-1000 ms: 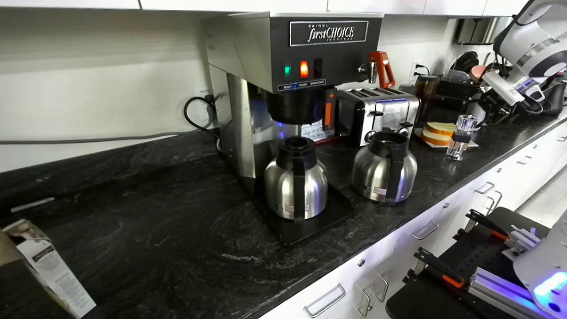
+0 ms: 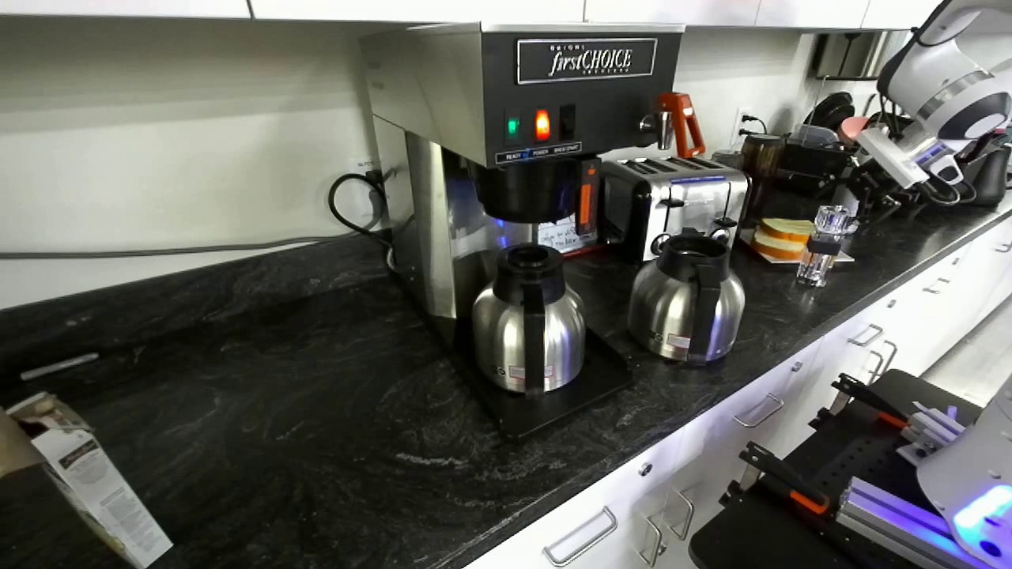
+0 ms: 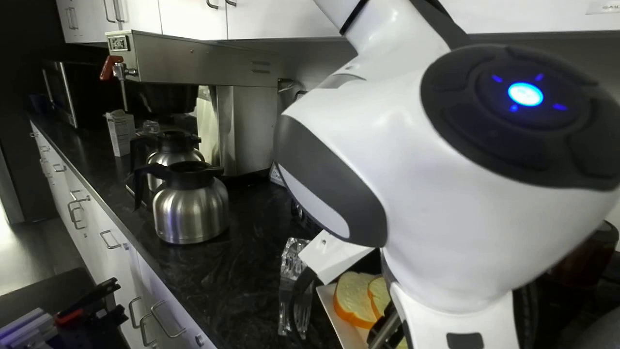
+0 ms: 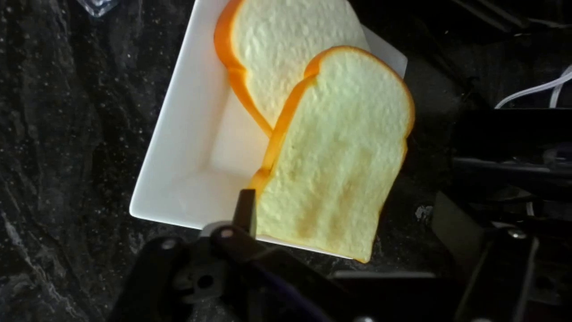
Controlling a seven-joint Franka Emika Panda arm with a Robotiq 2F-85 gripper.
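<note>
Two bread slices with orange-brown crusts lie on a white square plate point(image 4: 185, 161) in the wrist view. The nearer slice point(image 4: 338, 155), marked with brown toasted stripes, overlaps the farther slice point(image 4: 292, 43) and reaches over the plate's edge. My gripper is open, its fingers wide apart on either side of the nearer slice's lower end. One finger point(image 4: 245, 210) appears close to the left crust; contact cannot be judged. The other finger point(image 4: 456, 230) stands clear to the right. In exterior view 2 the arm partly covers the plate and bread point(image 3: 354, 297).
A silver toaster point(image 2: 697, 199) stands beyond a steel carafe point(image 2: 688, 303). Another carafe point(image 2: 529, 327) sits under the coffee maker point(image 2: 427, 104). A clear grinder point(image 2: 821, 248) is close beside the plate. Bare counter point(image 2: 285, 417) lies at the left.
In exterior view 1 the wrist and gripper have shifted slightly left, toward the bread. The bread, plate and appliances look unmoved.
</note>
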